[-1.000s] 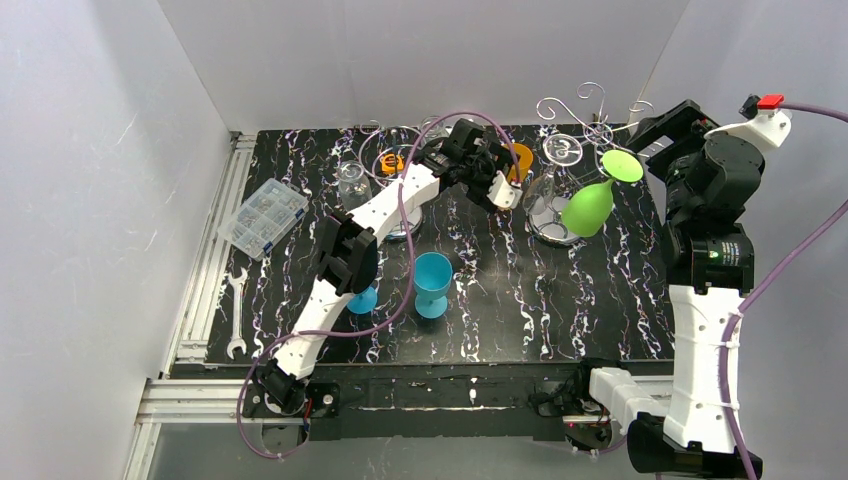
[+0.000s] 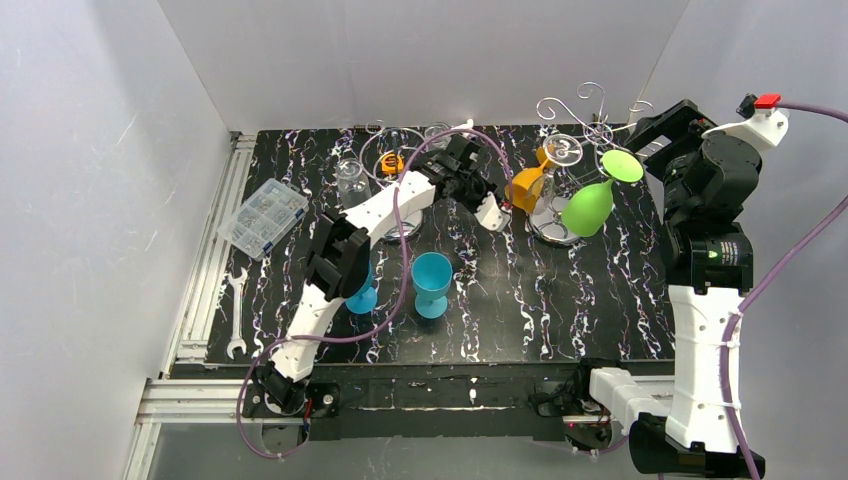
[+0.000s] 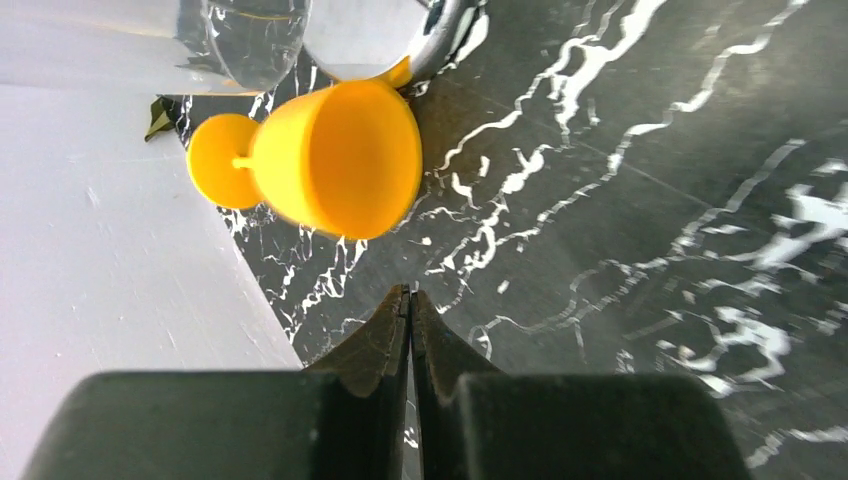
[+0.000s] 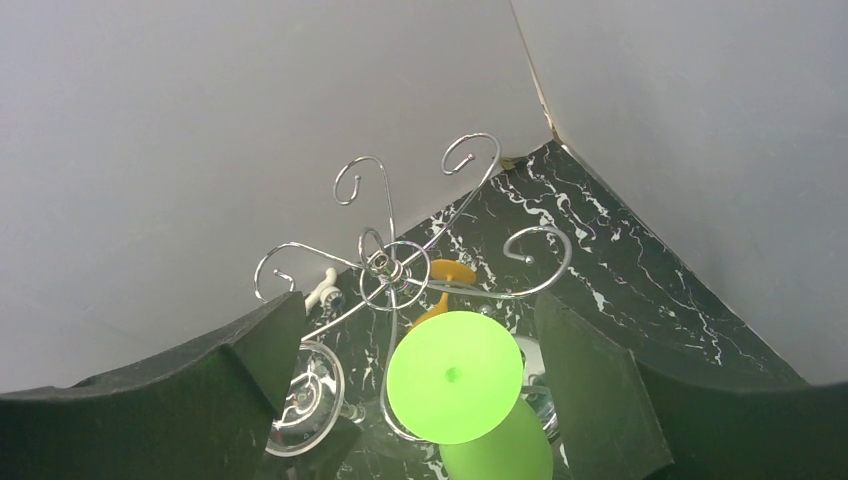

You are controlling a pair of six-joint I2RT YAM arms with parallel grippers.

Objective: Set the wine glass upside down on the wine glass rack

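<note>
The yellow wine glass [image 2: 524,188] lies tipped over beside the base of the silver rack [image 2: 597,130]. In the left wrist view its bowl [image 3: 365,160] opens toward the lower right, with its foot [image 3: 222,160] at the left. My left gripper is shut with nothing between its fingers. A green glass [image 2: 587,208] hangs upside down from the rack, as does a clear glass [image 2: 543,192]. My right gripper stands open in front of the rack's right side, its fingers [image 4: 600,390] wide apart around the view of the green foot.
Two blue goblets [image 2: 432,280] stand nearer the front. Another rack and clear glasses [image 2: 351,182] are at the back left, partly behind my left arm. A parts box [image 2: 265,217] and a wrench [image 2: 237,312] lie left. The front right of the table is clear.
The yellow glass was upright by the left fingers and now lies tipped over by the rack, its foot at the back. The left gripper has moved slightly left and toward the front. The right arm stays still.
</note>
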